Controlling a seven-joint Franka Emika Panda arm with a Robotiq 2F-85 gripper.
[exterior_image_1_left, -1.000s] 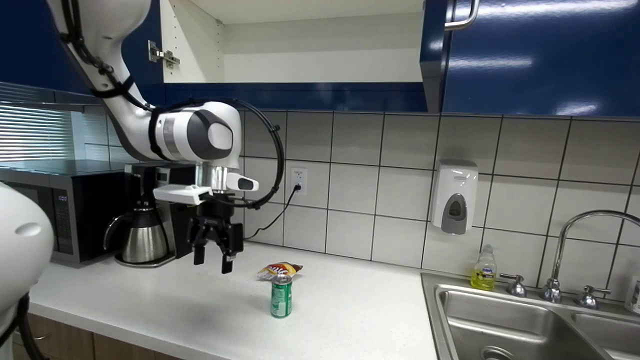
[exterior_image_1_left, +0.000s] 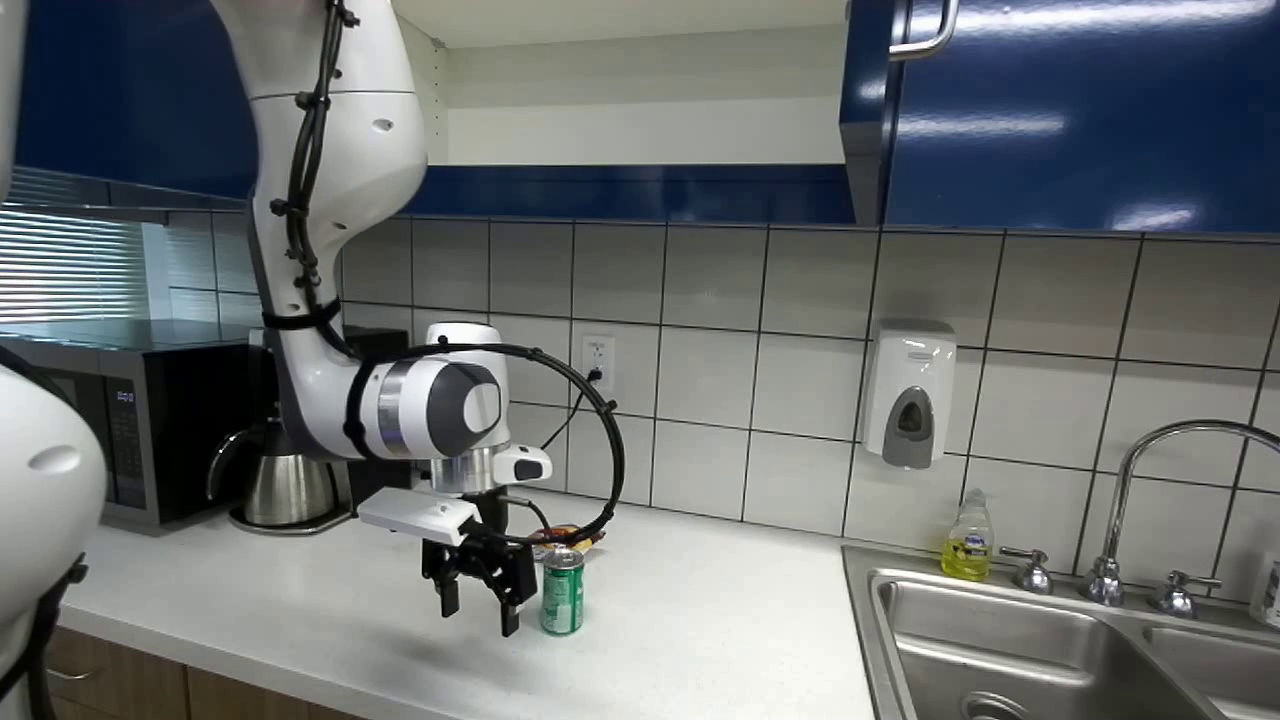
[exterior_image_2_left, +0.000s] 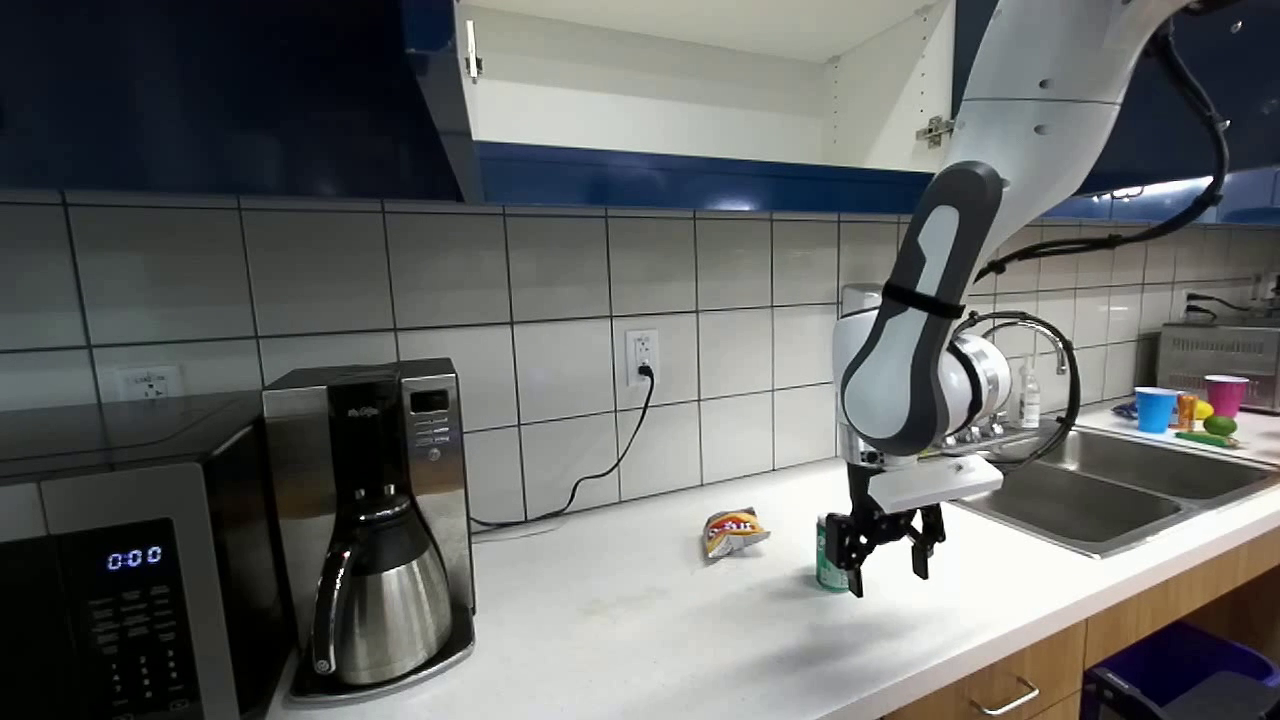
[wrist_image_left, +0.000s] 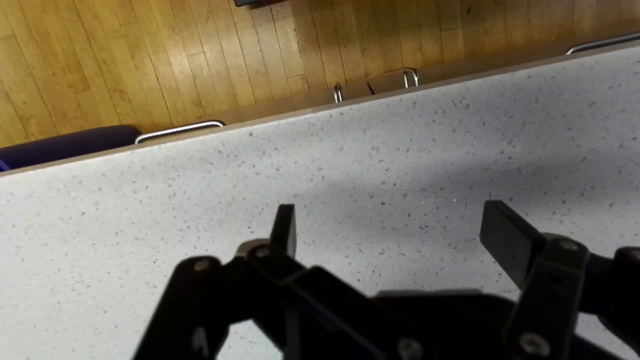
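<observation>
A green can (exterior_image_1_left: 563, 594) with a silver top stands upright on the white counter (exterior_image_1_left: 708, 612). My gripper (exterior_image_1_left: 480, 606) is open beside it, on its left in exterior view 1, with its fingertips a little above the counter. From exterior view 2, the gripper (exterior_image_2_left: 888, 576) partly covers the can (exterior_image_2_left: 828, 558). Only bare speckled counter shows between the spread fingers in the wrist view, where the gripper frames no object. Behind the can lies a small chip bag (exterior_image_2_left: 733, 532), red and yellow, partly hidden by my arm's cable in exterior view 1.
A coffee maker (exterior_image_2_left: 450, 480) and a microwave (exterior_image_2_left: 132, 564) occupy one end of the counter. At the other end is a steel sink (exterior_image_1_left: 1008, 636), with a yellow soap bottle (exterior_image_1_left: 968, 540) behind it. Overhead, a cupboard (exterior_image_1_left: 648, 114) stands open and empty.
My gripper has come down and moved right in exterior view 1, closer to the can. Its fingers remain open. The can and chip bag have not moved.
</observation>
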